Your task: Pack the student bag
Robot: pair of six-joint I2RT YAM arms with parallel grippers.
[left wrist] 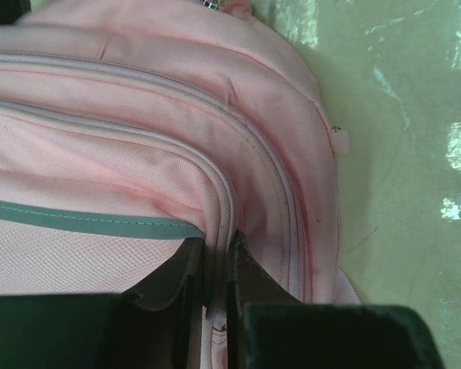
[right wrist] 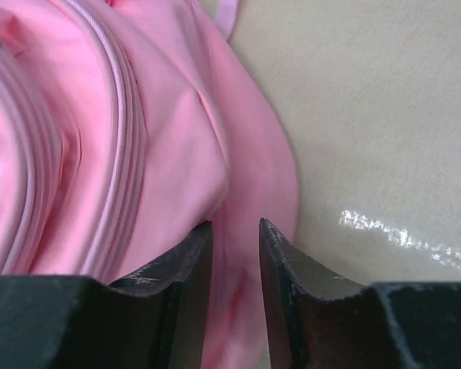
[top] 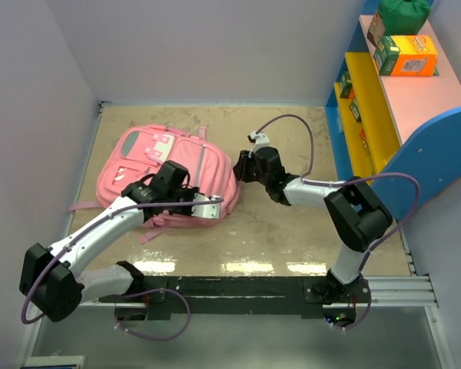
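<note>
A pink backpack (top: 209, 165) lies on the left half of the tabletop, its front pockets facing up. My left gripper is shut on a grey-piped zipper edge of the backpack, which runs up between its fingertips. At the bag's right side, my right gripper (top: 240, 167) is against the pink fabric. In the right wrist view a gap separates its fingers (right wrist: 280, 280), and a fold of the backpack's side (right wrist: 257, 165) passes behind and between them. The bag's main opening cannot be made out.
A blue, yellow and pink shelf (top: 384, 100) stands at the right, with an orange and green box (top: 406, 56) and a green package (top: 402, 15) on top. Bare tabletop (top: 292, 238) lies between the bag and the shelf.
</note>
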